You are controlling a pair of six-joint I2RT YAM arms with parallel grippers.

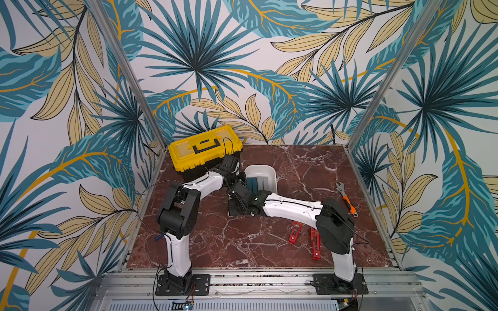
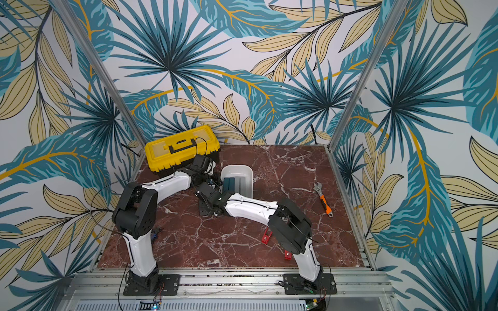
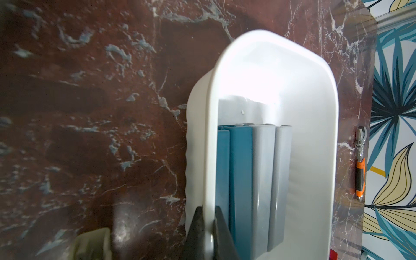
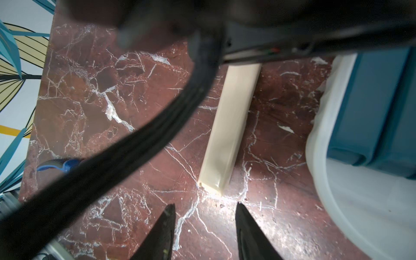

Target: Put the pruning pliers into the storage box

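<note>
My left gripper is shut on the near rim of a white plastic box [image 3: 212,108], one dark finger on each side of its thin wall. Inside the box lie blue and grey long pieces [image 3: 242,173]. My right gripper stands open with nothing between its fingers, left of the box and over the table near a cream bar [image 4: 229,130]. A blue-and-grey handled tool [image 4: 58,164] lies farther left, partly hidden by a cable; it may be the pruning pliers, but too little shows to be sure.
A yellow-lidded toolbox [image 1: 205,147] stands at the back left. On the right lie an orange-handled wrench [image 1: 346,199] and red clamps [image 1: 315,243]. My two forearms meet close together by the box. The front middle of the table is clear.
</note>
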